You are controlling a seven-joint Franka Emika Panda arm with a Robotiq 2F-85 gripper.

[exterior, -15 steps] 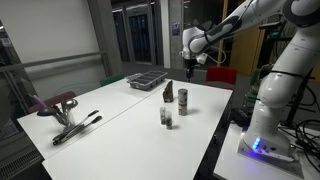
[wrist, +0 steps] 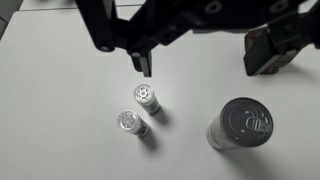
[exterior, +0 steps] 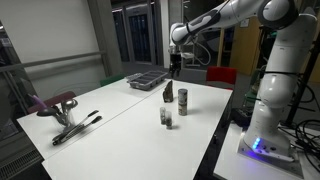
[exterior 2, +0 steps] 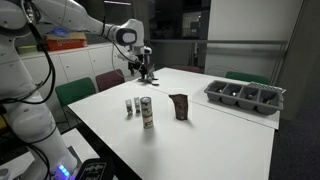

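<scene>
My gripper hangs open above the white table, with nothing between its fingers. Two small shakers with pale perforated tops stand close together below and left of it in the wrist view: one shaker (wrist: 145,96) nearer the left finger, the other shaker (wrist: 131,122) just lower. A tall can (wrist: 243,123) with a dark lid stands to their right, upright and apart from the gripper. Partly hidden behind the right finger is a brown bag (wrist: 287,55); it stands upright beyond the can in exterior view 2, as the dark bag (exterior 2: 180,106).
A grey compartment tray (exterior 2: 245,97) lies along the far side. Toward the table's other end are a holder with utensils (exterior: 65,118) and black tongs (exterior: 78,129). Empty chairs stand around the table. The table's front is bare.
In exterior view 1 the arm's end has shifted left. The shakers, can, bag and tray have kept their places.
</scene>
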